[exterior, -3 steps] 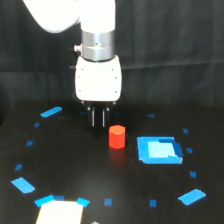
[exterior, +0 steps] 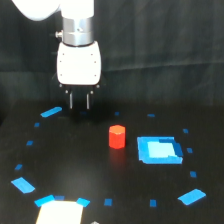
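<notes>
My gripper (exterior: 79, 103) hangs in the left half of the camera view, below the white arm. Its two thin dark fingers stand apart with nothing between them, so it is open. To its right and lower in the picture, a small red block (exterior: 117, 137) sits on the black table, clear of the fingers. Further right lies a shallow blue tray (exterior: 144, 158) with a pale patch (exterior: 161, 150) inside.
Blue tape strips (exterior: 22, 185) and several small blue squares mark the dark table top. A white object (exterior: 60, 212) shows at the bottom left edge. A dark curtain hangs behind. The table around the block is clear.
The arm and gripper have moved left and up, away from the red block. The fingers look wider apart now. Block and tray have stayed put.
</notes>
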